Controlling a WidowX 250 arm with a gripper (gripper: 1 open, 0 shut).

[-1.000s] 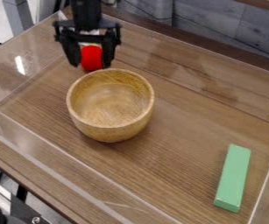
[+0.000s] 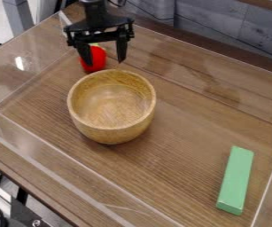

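A red object sits on the wooden table behind a round tan bowl. The black gripper is raised over and just behind the red object, open, its two fingers spread on either side at the top of the view. The bowl looks empty.
A long light green block lies at the front right of the table. The middle right and the left of the table are clear. The table's edge runs along the lower left.
The gripper has moved a little to the right, uncovering more of the area around the red object. The red object, bowl and green block look about where they were.
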